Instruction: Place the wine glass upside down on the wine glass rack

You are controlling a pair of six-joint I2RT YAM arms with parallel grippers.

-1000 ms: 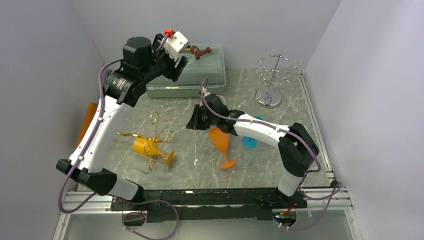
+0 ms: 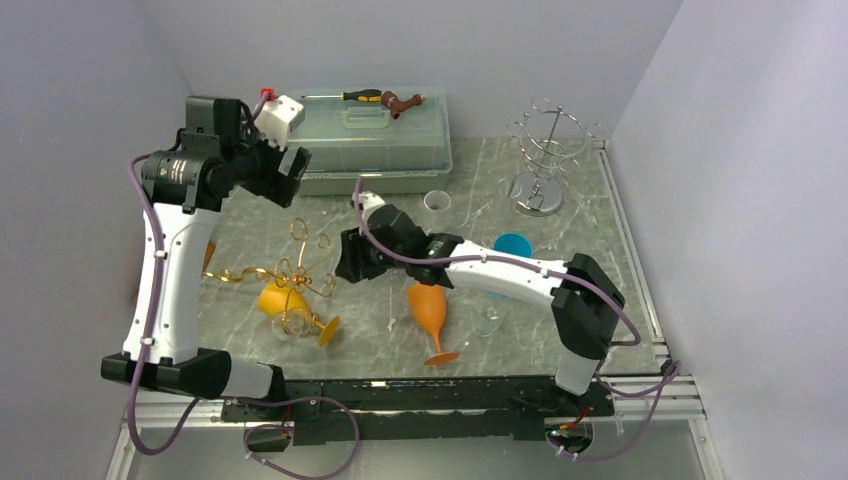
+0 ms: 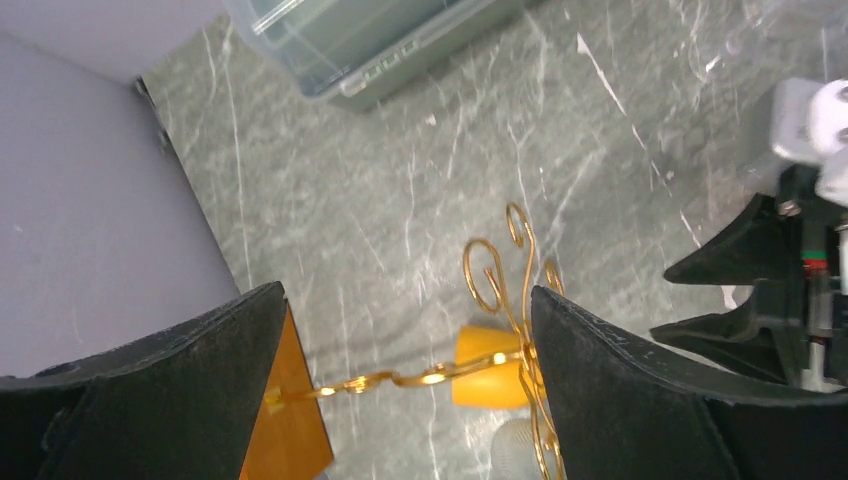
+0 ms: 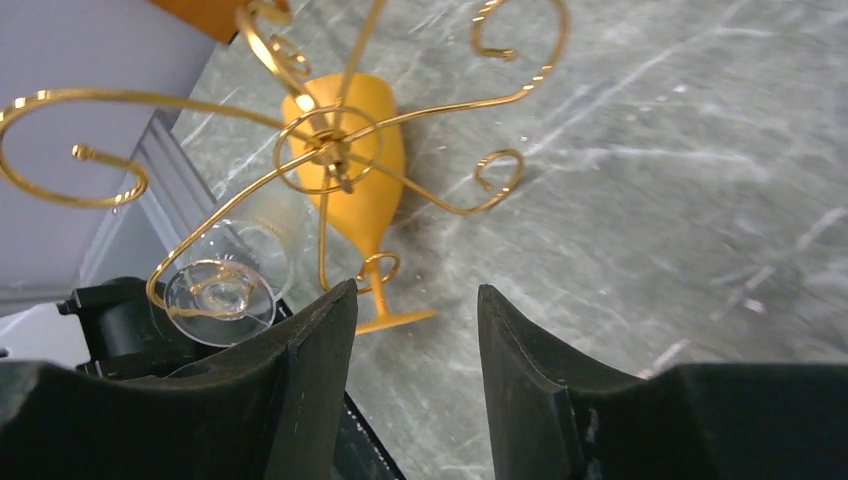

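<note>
My left gripper [image 2: 291,178] is open above the table near the box, with nothing between its fingers. My right gripper [image 2: 346,256] stands part open and empty, just right of the gold wine glass rack [image 2: 301,281]. In the right wrist view the rack's curled arms spread from a hub, ahead of the fingers [image 4: 320,350]. A yellow wine glass [image 4: 350,215] lies on its side behind the rack's hub, its foot near the right gripper. The orange wine glass [image 2: 428,308] lies on the table below the right arm. A silver rack [image 2: 541,192] stands upright at the back right.
A clear glass [image 4: 222,290] lies beside the yellow one. Another clear glass [image 2: 487,317] and a blue glass [image 2: 513,245] are partly behind the right arm. A lidded box [image 2: 380,155] carries a screwdriver [image 2: 361,96] and a brown pipe piece [image 2: 402,104].
The left arm has swung left and toward the front. My right gripper has moved left, closer to the gold rack. Rack and yellow glass have shifted slightly left; the orange glass lies further forward.
</note>
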